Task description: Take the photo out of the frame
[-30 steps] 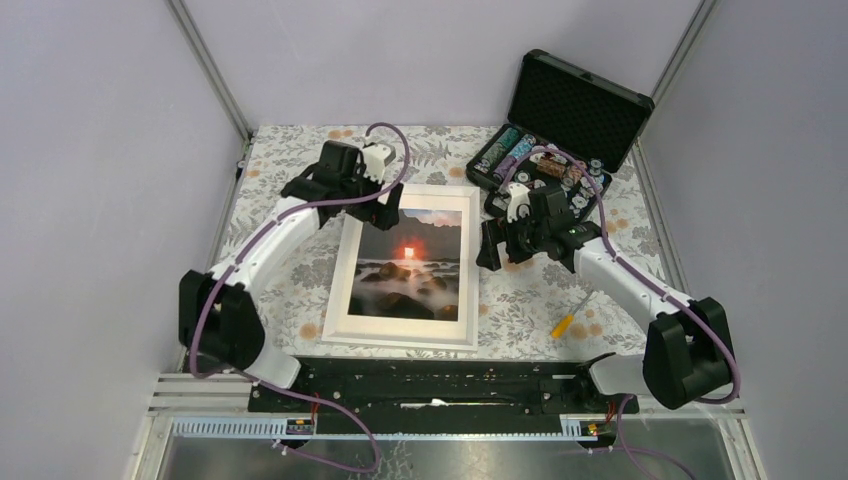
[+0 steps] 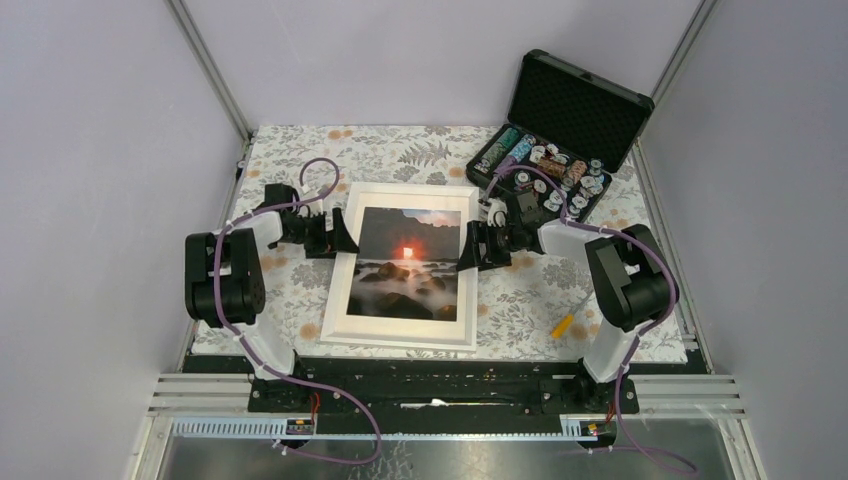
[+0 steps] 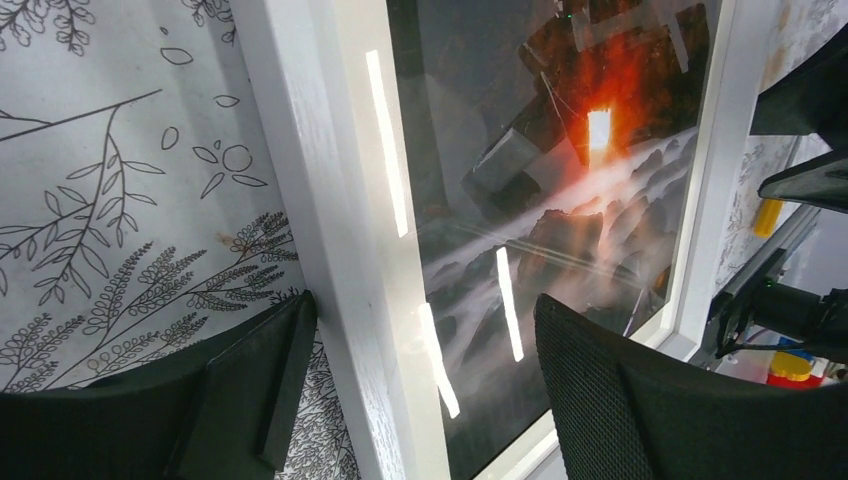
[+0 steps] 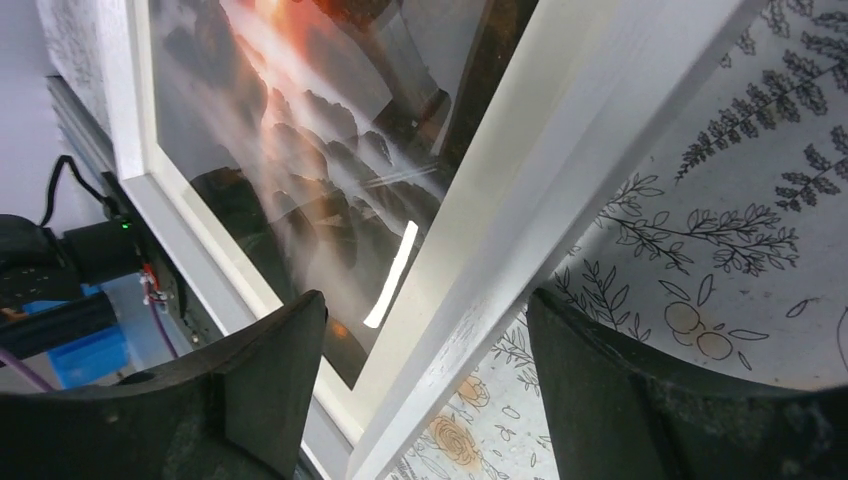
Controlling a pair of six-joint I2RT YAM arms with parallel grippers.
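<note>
A white picture frame (image 2: 400,340) lies flat on the flowered cloth, with the sunset photo (image 2: 410,290) inside it behind shiny glazing. My left gripper (image 2: 340,250) straddles the frame's left border. In the left wrist view one finger (image 3: 265,380) is at the border's outer side, the other (image 3: 610,390) over the photo, well apart from the border. Across from it, my right gripper (image 2: 474,265) straddles the right border the same way, its outer finger (image 4: 590,370) beside the frame's outer side. Both are partly open; neither is clamped on the frame. The frame's back is hidden.
An open black case (image 2: 580,105) full of chips stands at the back right, close behind my right arm. A yellow-handled tool (image 2: 562,326) lies on the cloth right of the frame. Clear cloth (image 2: 380,150) extends behind the frame.
My left gripper has come from over the frame's upper left to its left border. The right one has shifted left onto the right border. The frame has hardly moved.
</note>
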